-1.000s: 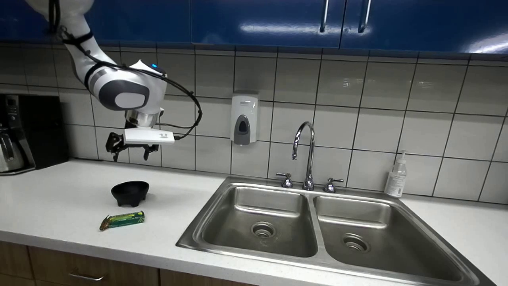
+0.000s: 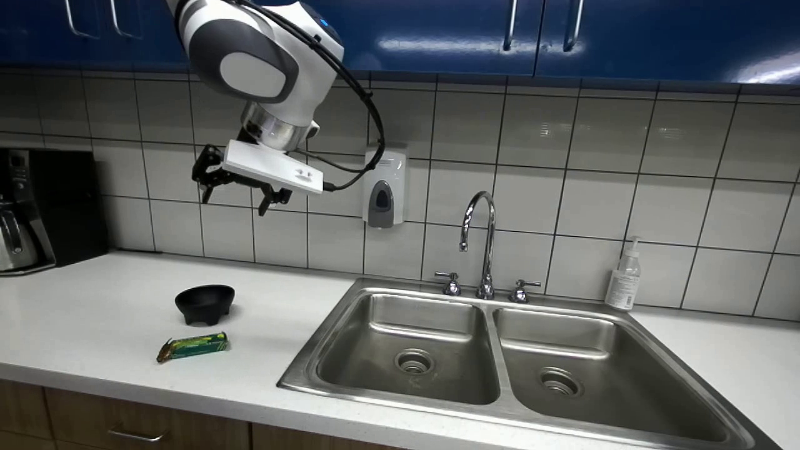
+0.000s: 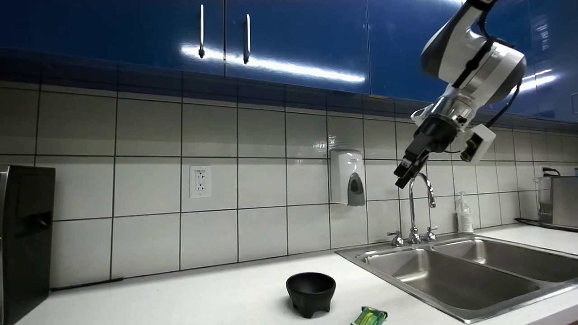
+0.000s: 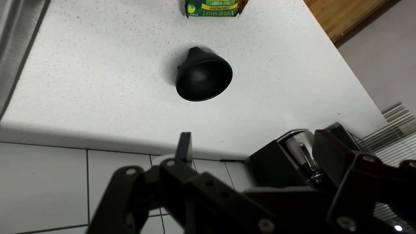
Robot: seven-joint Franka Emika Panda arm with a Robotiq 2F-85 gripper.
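Observation:
A black footed bowl stands upright on the white counter, and it looks empty in the wrist view. Just in front of it lies a green granola bar packet, cut off by the top edge of the wrist view and the bottom edge of exterior view 2. High above the counter, near the tiled wall, hangs my gripper. Its two fingers are spread wide with nothing between them. It is well clear of both bowl and packet.
To the right is a steel double sink with a tall faucet. A soap dispenser hangs on the wall, and a pump bottle stands behind the sink. A coffee maker occupies the left end. Counter around the bowl is free.
The arm has risen and shifted right in exterior view 1, and the gripper has tilted. Bowl and packet lie where they were.

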